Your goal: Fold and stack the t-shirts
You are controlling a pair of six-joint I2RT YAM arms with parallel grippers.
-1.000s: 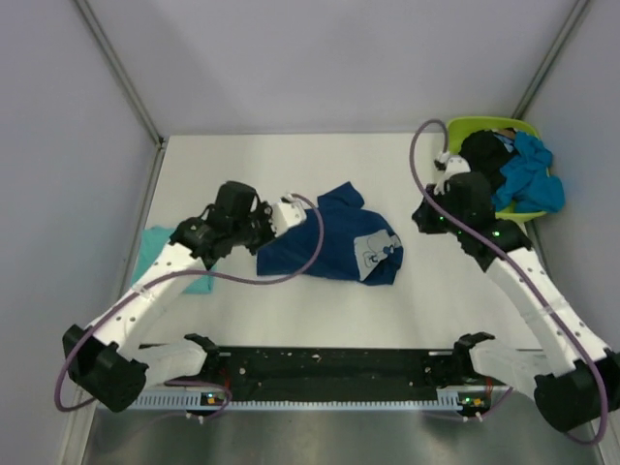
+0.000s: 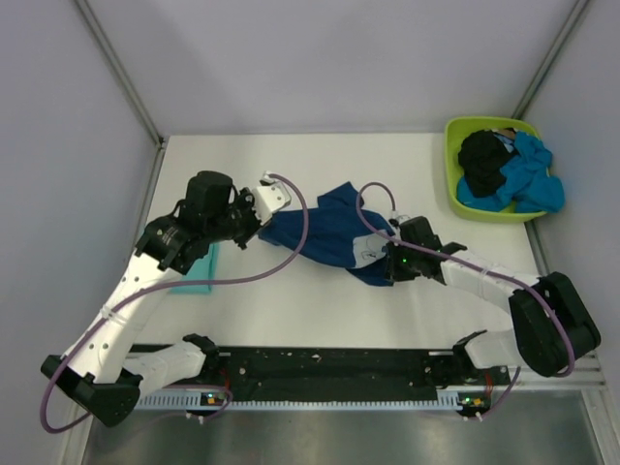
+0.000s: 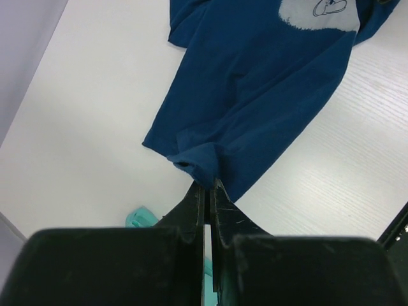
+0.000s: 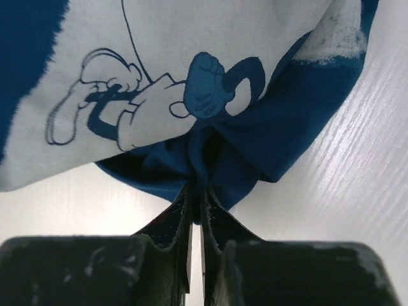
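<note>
A navy t-shirt (image 2: 327, 225) with a pale printed patch lies spread across the table's middle. My left gripper is shut on the shirt's left edge, a fold of cloth bunched at its tips. My right gripper is shut on a navy fold beside the white print (image 4: 159, 95), at the shirt's right end. A turquoise folded cloth (image 2: 197, 279) lies at the table's left, partly hidden by the left arm.
A green basin (image 2: 452, 165) holding black and blue clothes stands at the back right. The white table (image 2: 232, 165) is clear behind the shirt and along its front.
The right gripper has come down and left onto the shirt's right end and closed on it. The left gripper has moved left, drawing the shirt's left part with it.
</note>
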